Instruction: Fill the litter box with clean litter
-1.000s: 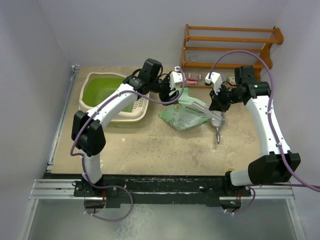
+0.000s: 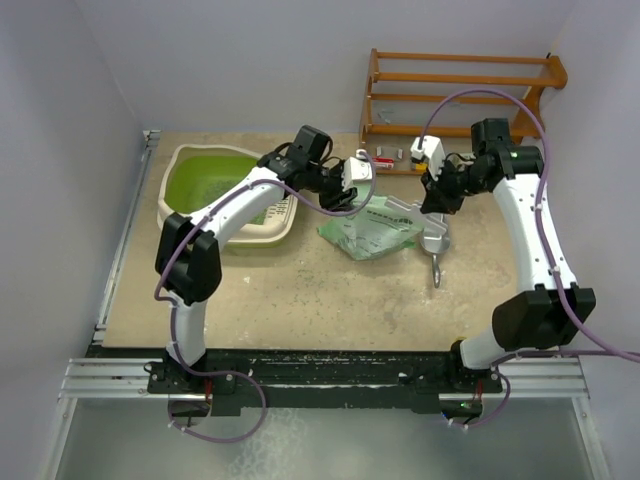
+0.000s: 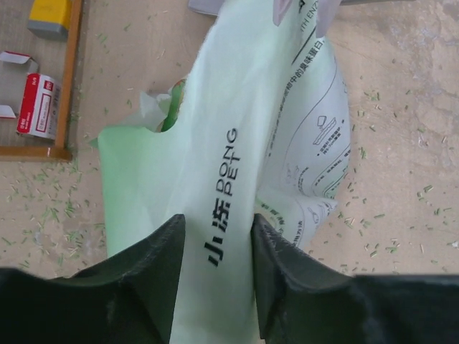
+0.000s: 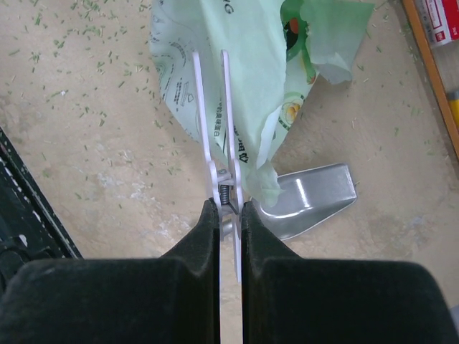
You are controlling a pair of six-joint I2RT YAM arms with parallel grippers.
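Note:
The pale green litter bag [image 2: 365, 235] stands on the floor between my arms, its printed side showing in the left wrist view. My left gripper is part open at the top of the bag [image 3: 237, 143], one finger on each side of the plastic. My right gripper is shut on lilac-bladed scissors [image 4: 206, 140], whose blades stand slightly apart and point over the bag [image 4: 247, 43]. In the top view the green litter box [image 2: 205, 180] with a white rim sits at the left; part of it is behind my left arm.
A metal scoop [image 4: 308, 197] lies beside the bag, below my right gripper. At the back is a wooden rack [image 2: 460, 78]; a red-and-white can [image 3: 39, 107] lies by its frame. Green bits are scattered on the floor. The front middle of the floor is clear.
My left arm has shifted slightly to the right and down in the top view. The right gripper with the scissors has moved only a little. The litter box and scoop are where they were.

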